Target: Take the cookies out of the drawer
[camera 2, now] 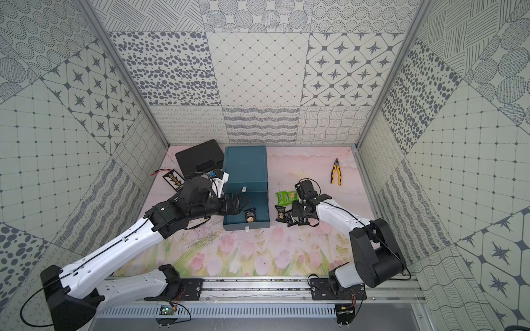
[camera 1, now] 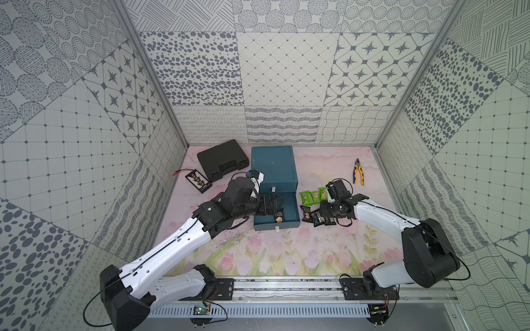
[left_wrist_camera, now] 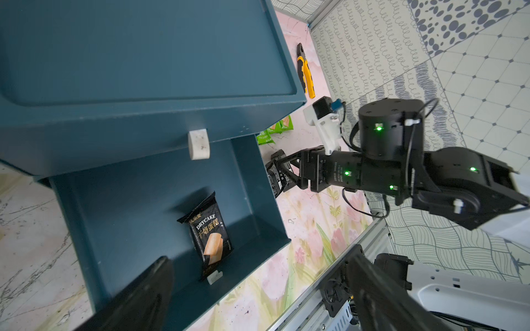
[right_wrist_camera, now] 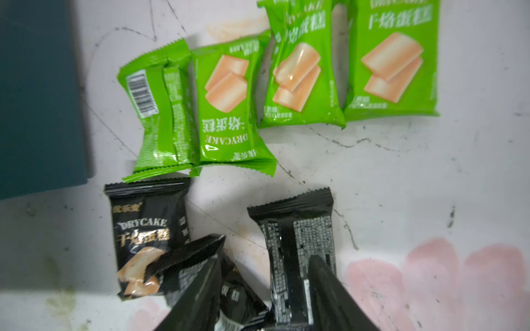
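The teal drawer (left_wrist_camera: 143, 187) is pulled out of its box. Inside, near its front wall, lies one black cookie packet (left_wrist_camera: 212, 237). My left gripper is over the drawer, its fingers wide apart with nothing held. To the right of the drawer, my right gripper is low over a group of black packets, its fingers part open. A flat black packet (right_wrist_camera: 148, 231) and a face-down one (right_wrist_camera: 298, 237) lie there; a crumpled black packet (right_wrist_camera: 234, 292) shows between them, partly behind a finger. Several green packets (right_wrist_camera: 226, 104) lie in a row behind.
The box top (camera 1: 273, 162) rises behind the drawer. A black case (camera 1: 223, 159) and a small tray of bits (camera 1: 197, 180) are at the back left. Yellow-handled pliers (camera 1: 358, 172) rest at the back right. The table's front (camera 1: 298, 253) is clear.
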